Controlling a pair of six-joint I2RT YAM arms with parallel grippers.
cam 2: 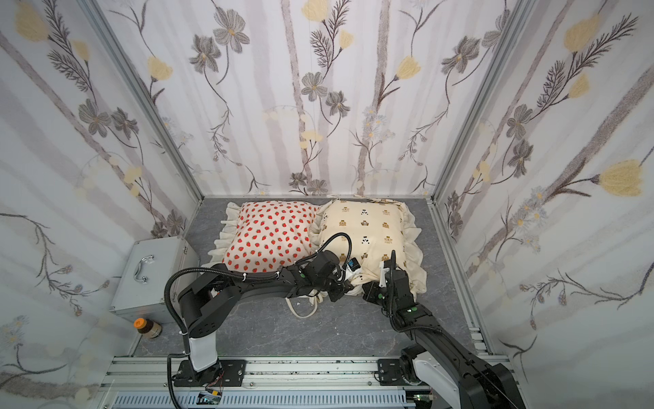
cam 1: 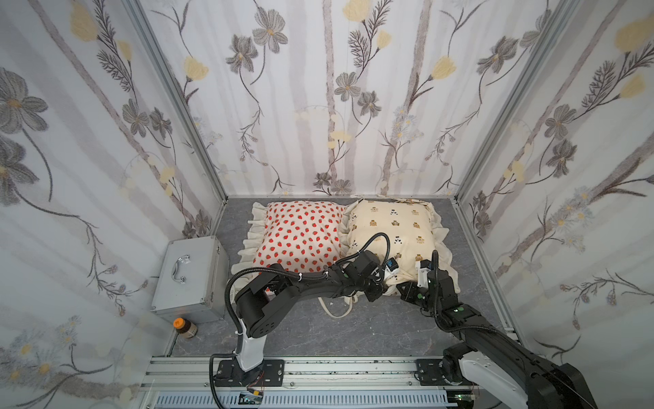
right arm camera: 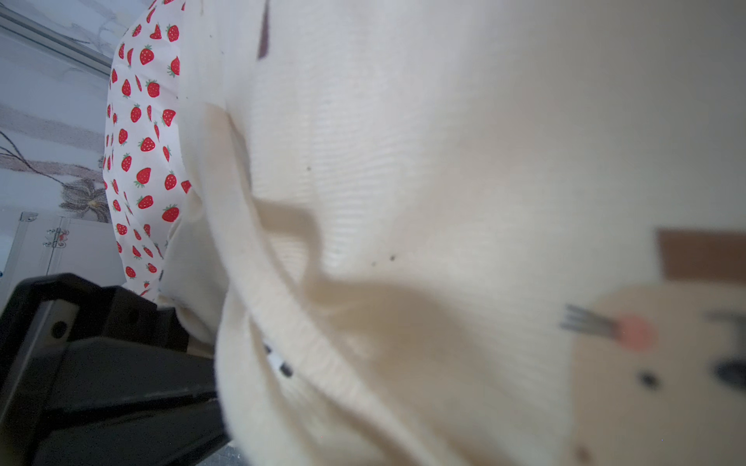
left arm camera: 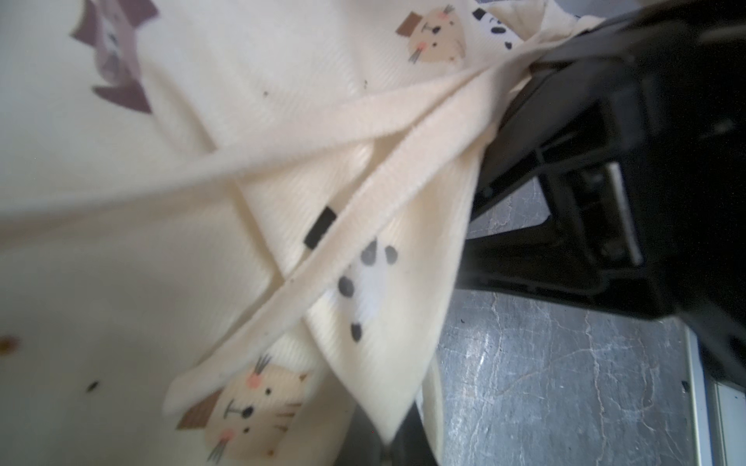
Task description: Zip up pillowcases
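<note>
The cream animal-print pillowcase lies right of the strawberry pillowcase. At its front edge my left gripper is shut on a folded corner of cream fabric, with the fingertips at the bottom of the left wrist view. My right gripper is close beside it at the same edge; in the left wrist view its dark fingers stand apart against the fabric, and whether cloth is between them is hidden. Pale strips run along the folded edge; I cannot make out a zipper pull.
A silver case stands at the left, with an orange-capped bottle in front of it. A cream loop lies on the grey floor below my left gripper. The front floor is mostly clear.
</note>
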